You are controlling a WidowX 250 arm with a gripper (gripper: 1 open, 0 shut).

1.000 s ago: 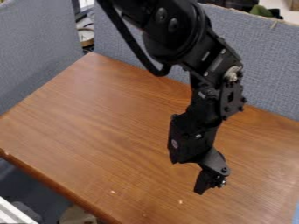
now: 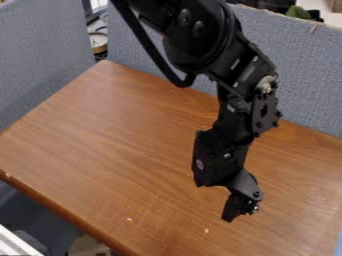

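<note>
A black robot arm reaches down from the top centre of the camera view, and its gripper (image 2: 241,205) hangs low over the right part of a bare wooden tabletop (image 2: 100,140). The fingertips are small and dark and partly hidden by the gripper's body, so nothing can be clearly seen between them.
Grey padded walls (image 2: 40,60) border the table at the back and left. The wood surface is clear across the left and middle. Beyond the front left edge is a dark gap with some pale items (image 2: 14,245).
</note>
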